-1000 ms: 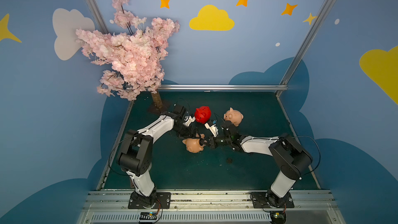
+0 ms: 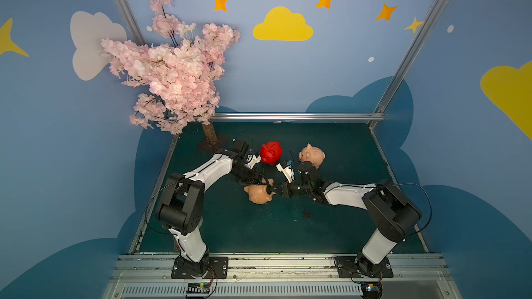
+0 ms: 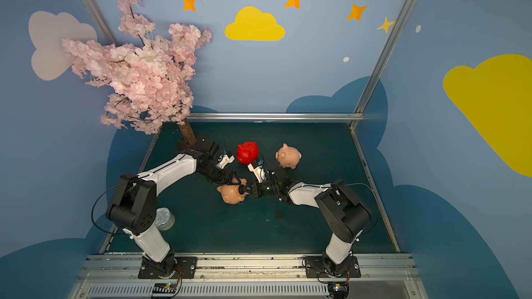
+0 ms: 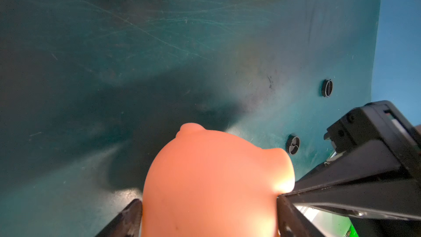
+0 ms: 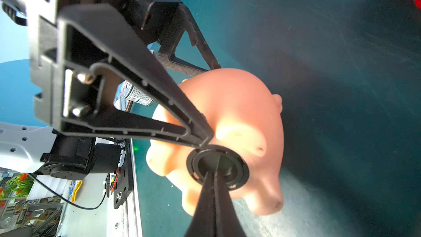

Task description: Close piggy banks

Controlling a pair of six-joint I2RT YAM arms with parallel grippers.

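Observation:
A peach piggy bank (image 2: 258, 193) lies on its side near the middle of the floor, its underside facing right. In the right wrist view, a round black plug (image 5: 241, 173) sits in its belly between the legs. My left gripper is open, with a finger along each side of the pig's body. My right gripper is shut, nothing showing between its fingers, and its tips are at the middle of the plug. Whether the plug is fully seated cannot be told. Behind stand a red piggy bank (image 2: 271, 152) and another peach piggy bank (image 2: 312, 155).
Two small black plugs (image 4: 327, 87) (image 4: 293, 144) lie on the green floor. A clear-topped can (image 3: 164, 218) stands beside the left arm. The blossom tree (image 2: 177, 77) rises at the back left. The front floor is mostly clear.
My right gripper is slightly further right than a second ago. The left gripper and pig look unmoved.

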